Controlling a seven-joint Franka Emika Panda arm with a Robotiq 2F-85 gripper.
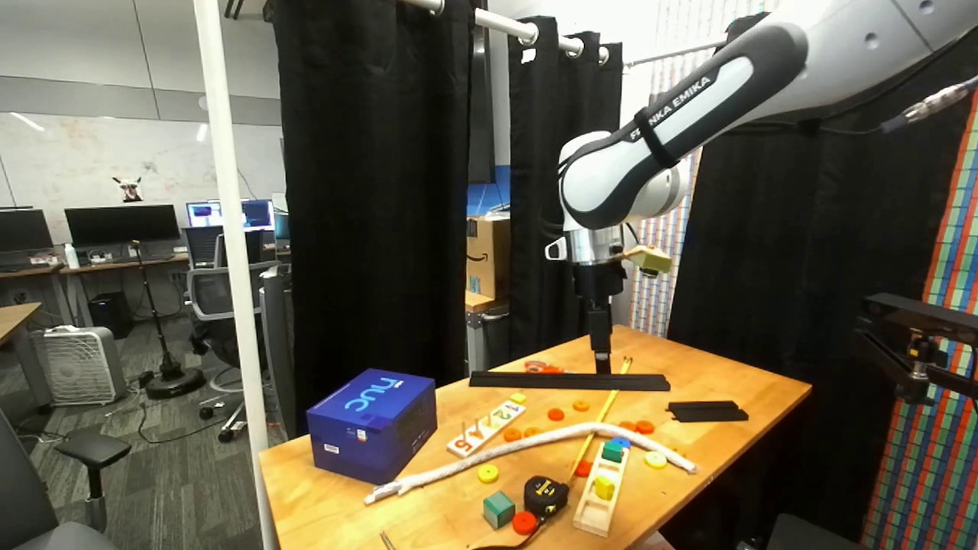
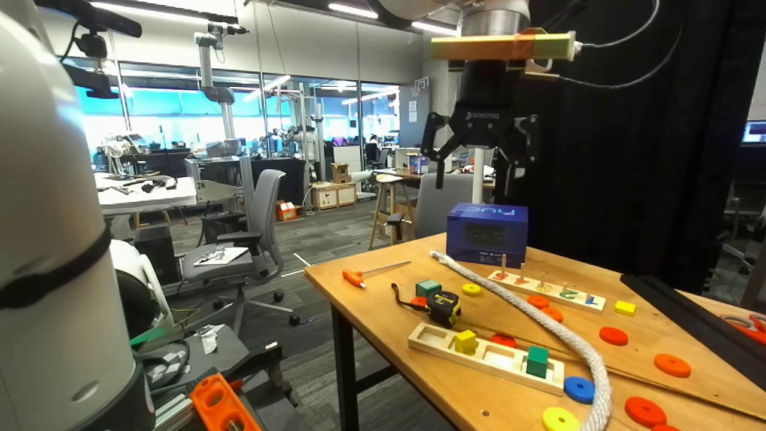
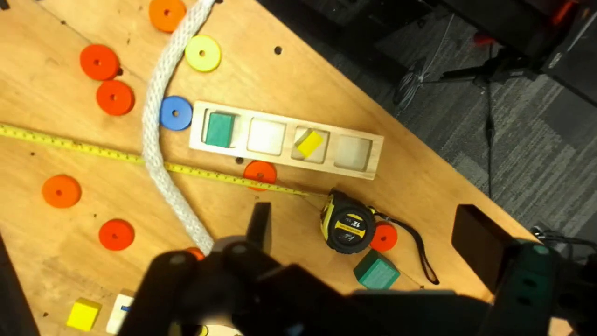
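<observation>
My gripper is open, its two fingers wide apart with nothing held; in the second exterior view it hangs well above the table. Below it in the wrist view lie a black and yellow tape measure, its yellow blade drawn out leftward, and a loose green block. A wooden tray with square compartments carries a green block in one end compartment and a yellow block, turned askew, in another. Two compartments are empty. A white rope curves across the blade.
Orange and red discs are scattered about, with a blue disc between rope and tray. A blue box, a numbered peg board, an orange-handled screwdriver and black strips also occupy the table. The table edge runs close beyond the tray.
</observation>
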